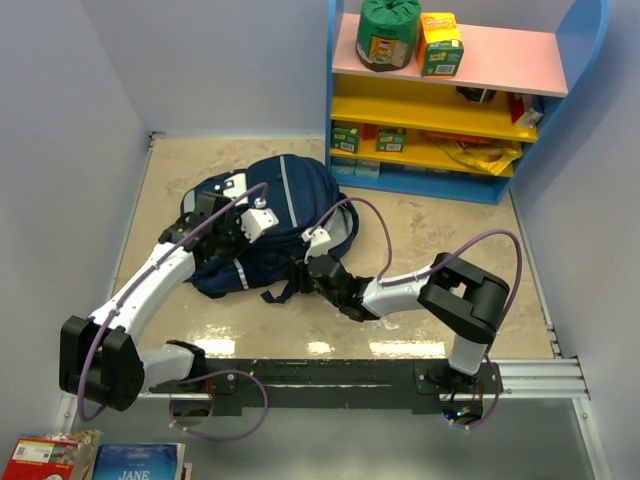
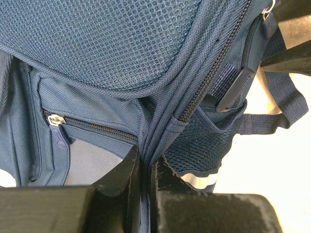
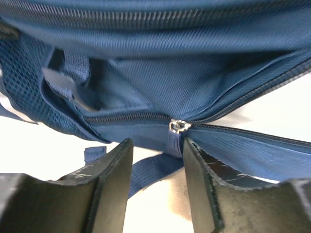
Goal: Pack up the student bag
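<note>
The navy student bag lies on its side on the floor, back left of centre. My left gripper is shut on a fold of the bag's fabric, beside a zipper's end. At the bag's front right side is my right gripper. In the right wrist view, its fingers stand apart around a zipper pull, which hangs from a metal slider close to the right-hand finger. Whether that finger touches the pull, I cannot tell. The zipper beside the slider is closed on its left and parted on its right.
A shelf with boxes and a green package stands at the back right. Books lie at the front left corner. A loose strap trails under the right fingers. Floor right of the bag is clear.
</note>
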